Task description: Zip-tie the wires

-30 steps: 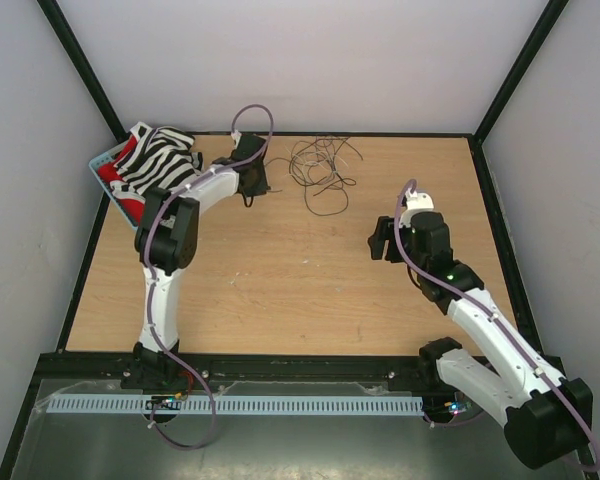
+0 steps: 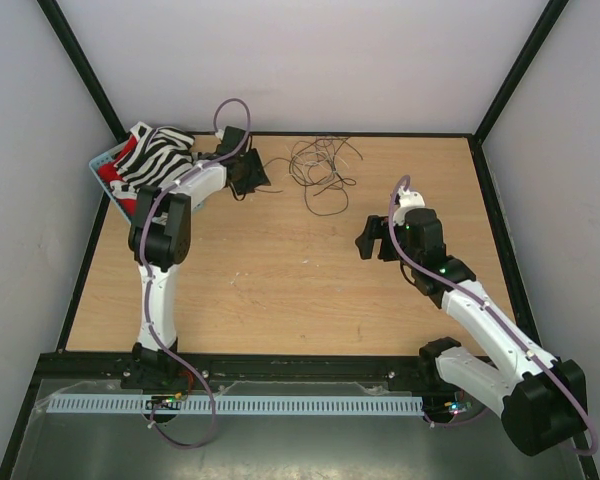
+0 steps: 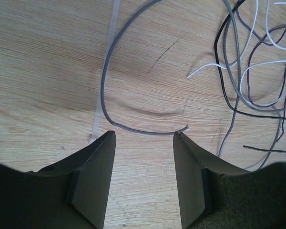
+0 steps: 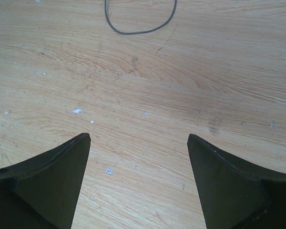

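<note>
A tangle of wires (image 2: 320, 170) lies at the back middle of the table; the left wrist view shows black, grey, purple and white strands (image 3: 235, 62). My left gripper (image 2: 250, 178) is low beside its left end, open. A pale flat strip (image 3: 96, 124), like a zip tie, lies just beyond the left fingertips, and a bent grey wire (image 3: 148, 132) runs across the space ahead of them. My right gripper (image 2: 376, 240) stands open over bare table, with part of a wire (image 4: 138, 32) ahead of it in the right wrist view.
A blue basket (image 2: 102, 165) with striped and red cloth fills the back left, beside the left arm. The middle and front of the wooden table (image 2: 290, 300) are clear apart from small flecks.
The left arm shifted slightly at the left of the wires. The right gripper shifted slightly left since a second ago.
</note>
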